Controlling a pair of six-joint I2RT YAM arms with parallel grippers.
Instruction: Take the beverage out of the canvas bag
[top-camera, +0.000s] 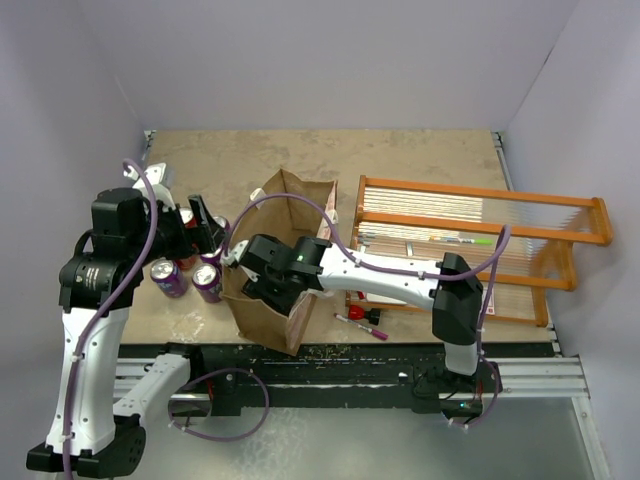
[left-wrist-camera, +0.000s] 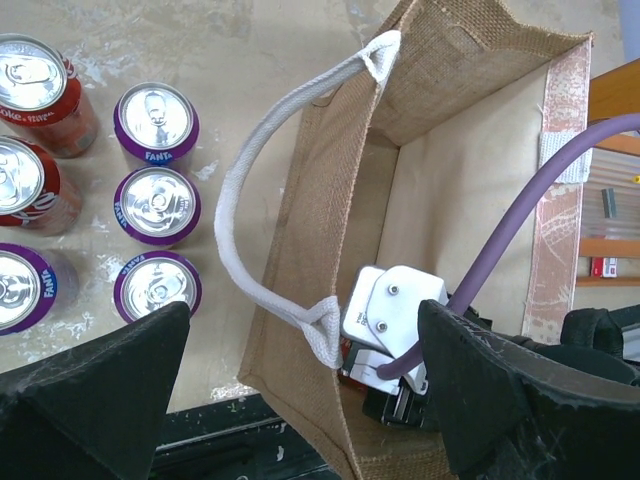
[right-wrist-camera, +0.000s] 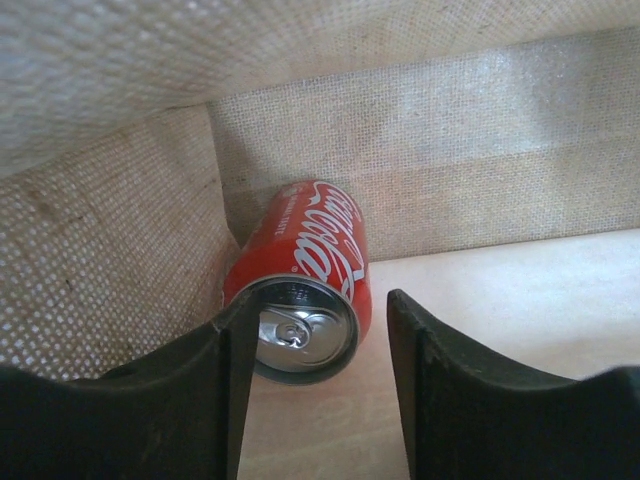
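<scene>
The canvas bag (top-camera: 300, 190) stands open in the middle of the table; its brown wall (left-wrist-camera: 320, 200) with a white handle shows in the left wrist view. My right gripper is down inside it, fingers part open around the top end of a red Coca-Cola can (right-wrist-camera: 318, 235), which stands upright on the bag's floor, by its wall. From these frames I cannot tell whether the fingers touch it. My left gripper (top-camera: 210, 220) hangs open above the cans to the left of the bag, empty.
Several Fanta cans (left-wrist-camera: 160, 205) and Coca-Cola cans (left-wrist-camera: 45, 105) stand left of the bag. A wooden rack (top-camera: 480, 190) lies to the right, with markers (top-camera: 365, 330) near the front edge. The back of the table is clear.
</scene>
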